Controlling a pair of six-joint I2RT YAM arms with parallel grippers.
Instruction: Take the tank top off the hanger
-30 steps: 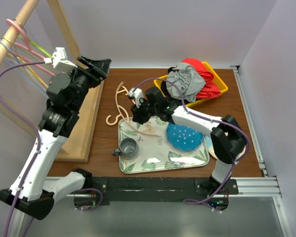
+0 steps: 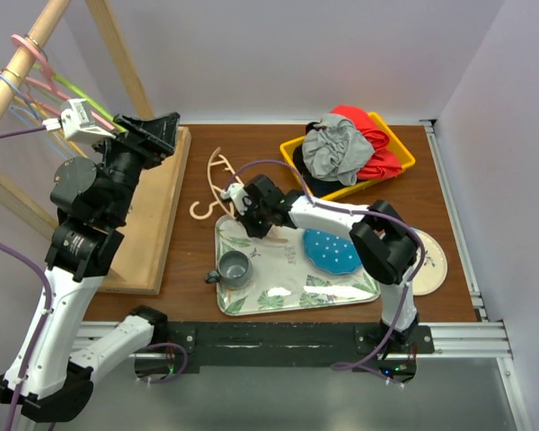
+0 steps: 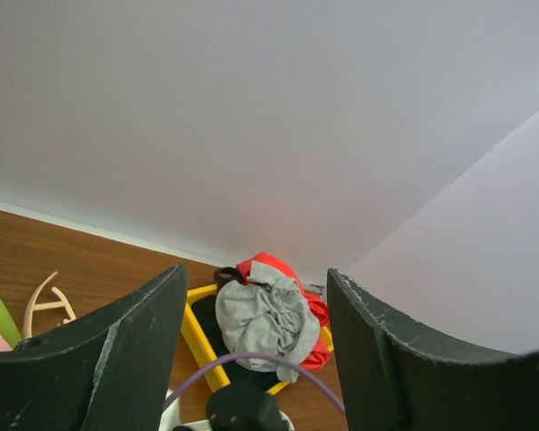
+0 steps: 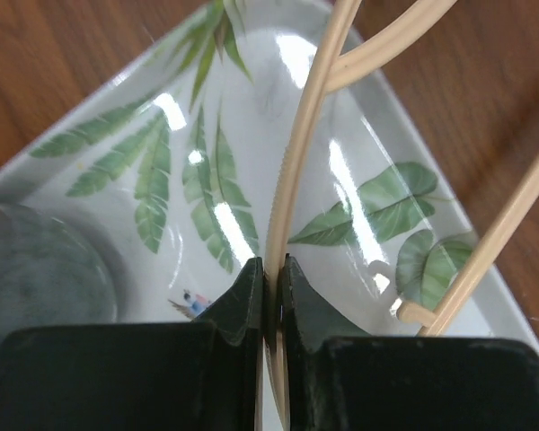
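Observation:
A beige hanger (image 2: 213, 175) lies across the wooden table and the far left corner of the tray, with no cloth on it. In the right wrist view, my right gripper is shut on one thin arm of this hanger (image 4: 298, 139), just above the tray. High at the left, near the wooden rack, my left gripper stands open, its fingers wide apart and nothing between them. A crumpled grey garment (image 2: 335, 148) rests on red cloth (image 2: 380, 160) in a yellow basket; whether either is a tank top, I cannot tell.
The yellow basket (image 2: 401, 153) stands at the back. A grey mug (image 2: 235, 268) and a blue dotted plate (image 2: 331, 251) sit on the leaf-patterned tray (image 2: 287, 303). Several coloured hangers hang from the wooden rack (image 2: 22, 63). A pale plate (image 2: 434, 265) lies at the right.
My right gripper has come forward and down to the hanger and is now shut on its arm; the hanger has shifted slightly. My left gripper has moved a little left, towards the rack.

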